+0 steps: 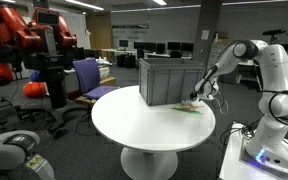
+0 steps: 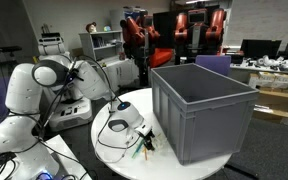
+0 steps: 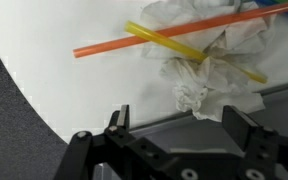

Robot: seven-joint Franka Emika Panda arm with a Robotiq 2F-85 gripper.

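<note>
In the wrist view an orange straw (image 3: 109, 47) and a yellow straw (image 3: 164, 40) cross on the white round table (image 3: 44, 20). Crumpled white tissue (image 3: 189, 98) lies under and beside them. A bit of blue and green straw (image 3: 280, 12) shows at the upper right corner. My gripper is open above the table, with the tissue visible beyond the gap and nothing held. From outside, the gripper (image 2: 149, 141) hangs low near the straws, close to the big grey bin (image 2: 209, 125).
The tall grey bin (image 1: 171, 82) stands on the table right by the straws and tissue, its wall near my gripper. Most of the round tabletop (image 1: 129, 115) is bare. A purple chair (image 1: 88, 76) stands behind the table.
</note>
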